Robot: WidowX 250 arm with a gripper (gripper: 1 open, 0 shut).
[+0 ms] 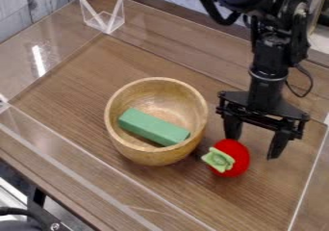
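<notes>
My black gripper (253,137) hangs open at the right, its fingers either side and low over the wood table (77,110). Just below its left finger lies a red round object (232,166) with a pale green top facing lower left; whether the finger touches it I cannot tell. A wooden bowl (160,92) stands left of the gripper, holding a green block (152,126).
A small clear wire or plastic holder (102,14) stands at the back left. The table's left and back areas are otherwise bare, as is the front right. Dark cables lie off the lower left edge.
</notes>
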